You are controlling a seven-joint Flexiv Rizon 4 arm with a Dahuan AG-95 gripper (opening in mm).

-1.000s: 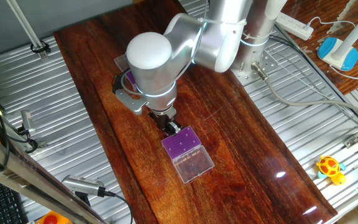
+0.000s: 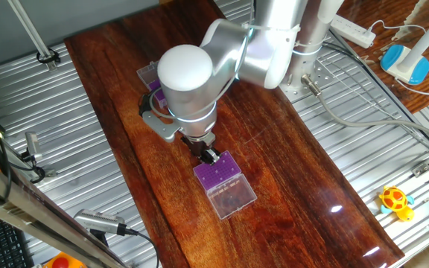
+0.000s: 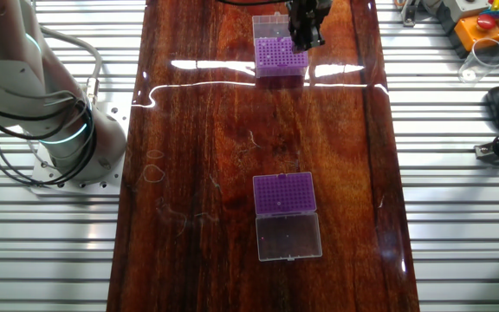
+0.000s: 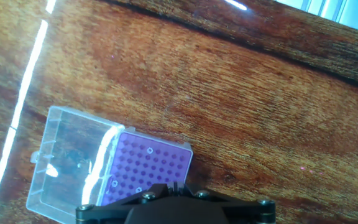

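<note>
In the wrist view, my gripper shows as dark fingers drawn together at the bottom edge, shut, with nothing visible between the tips. The tips overlap the near edge of a purple rack (image 4: 148, 163) with a grid of holes, a few holding small pale rings. Its clear lid (image 4: 73, 163) lies folded open beside it. From exterior view 1, the gripper (image 2: 211, 156) is over the back edge of that purple rack (image 2: 218, 173); whether it touches cannot be told. A second open box has a purple rack (image 3: 284, 193) and clear lid (image 3: 289, 237).
The dark wooden table (image 2: 274, 201) is mostly bare around the boxes. Outside it, on the slatted metal surface, are a toy turtle (image 2: 395, 199) and a camera (image 2: 99, 222). A clear cup (image 3: 483, 59) stands at the far right in exterior view 2.
Since about a second ago, the arm and gripper have shifted slightly to the right in exterior view 1. Compared with about a second ago, the gripper has barely moved; the boxes are in the same place.
</note>
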